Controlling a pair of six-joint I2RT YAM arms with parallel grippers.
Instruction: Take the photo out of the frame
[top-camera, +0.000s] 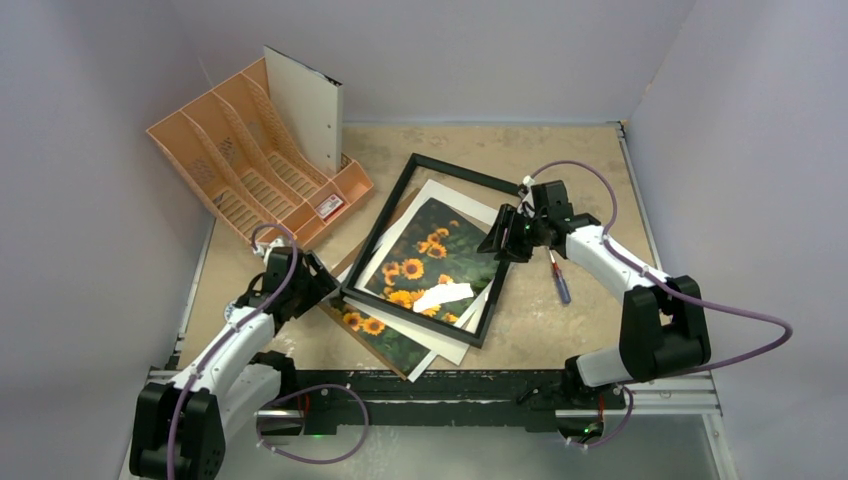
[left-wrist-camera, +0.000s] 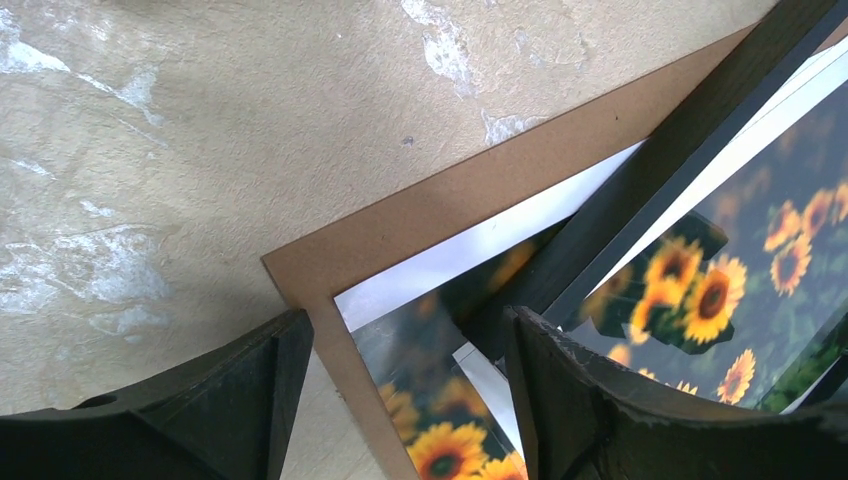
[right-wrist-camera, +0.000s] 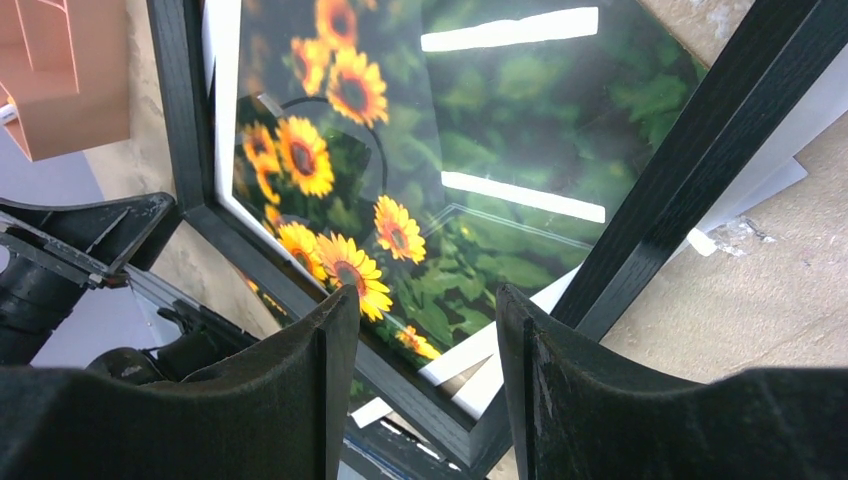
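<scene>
A black picture frame (top-camera: 396, 190) lies on the table over a sunflower photo (top-camera: 428, 245). White sheets and a brown-edged board (left-wrist-camera: 395, 230) stick out beneath its lower left side, with another sunflower picture (left-wrist-camera: 455, 440) showing there. Beside the frame's left corner, my left gripper is partly open over the board's corner; no object is held between its fingers. My right gripper hovers above the frame's right side, also partly open and empty. In the right wrist view, pale glare bands cross the photo, and the frame's lower corner shows beyond the fingers.
An orange divided rack (top-camera: 250, 150) holding a white panel (top-camera: 305, 110) stands at the back left. A screwdriver (top-camera: 561, 285) lies to the frame's right. Bare table (top-camera: 535, 320) shows at the front right.
</scene>
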